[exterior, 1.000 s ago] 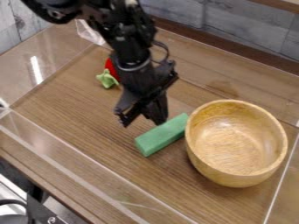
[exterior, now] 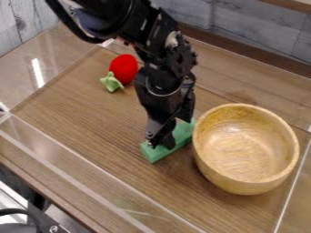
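My black gripper (exterior: 170, 127) reaches down from the top, its open fingers low over a mint-green rectangular block (exterior: 162, 151) on the wooden table, left of a large yellow bowl (exterior: 245, 155). The fingers overlap the block's upper part in this view; whether they touch it I cannot tell.
A red round object (exterior: 123, 65) and a small green item (exterior: 111, 83) lie at the upper left. The table (exterior: 85, 146) is clear at the left and front. A wooden ledge and grey wall stand at the back.
My gripper has moved downward and a little right onto the green block's place, its wrist turning. The bowl and block stay where they were.
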